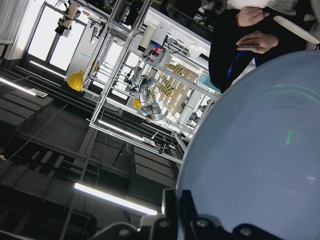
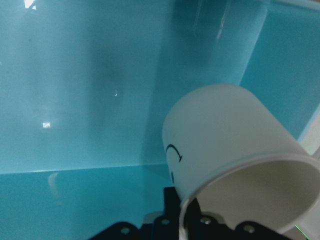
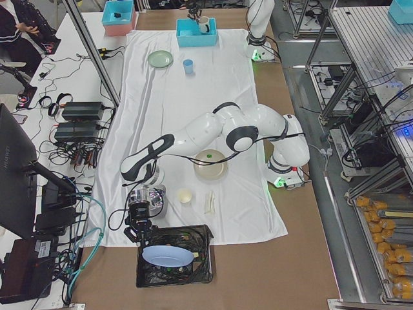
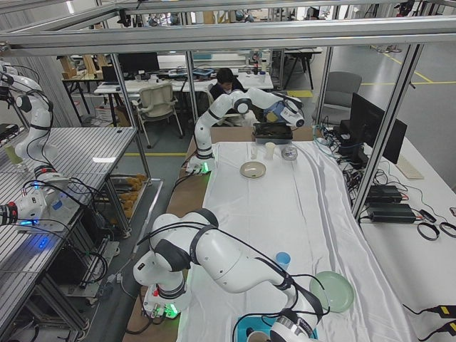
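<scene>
My left gripper [image 3: 142, 236] is shut on the rim of a light blue oval plate [image 3: 166, 256], held tilted over a black crate [image 3: 173, 276]; the plate [image 1: 255, 145] fills the right of the left wrist view, and no food shows on it. My right gripper is shut on the wall of a white mug [image 2: 225, 125] with a drawn face, at a blue bin [image 2: 85, 90]; in the camera left view the mug [image 3: 204, 24] is at the top of that bin [image 3: 197, 40].
A beige plate [image 3: 210, 170], a cream cup [image 3: 184, 195], a pale strip [image 3: 210, 203], a green plate [image 3: 160, 59] and a blue cup [image 3: 188, 66] are on the white cloth. A monitor and cables line the left side.
</scene>
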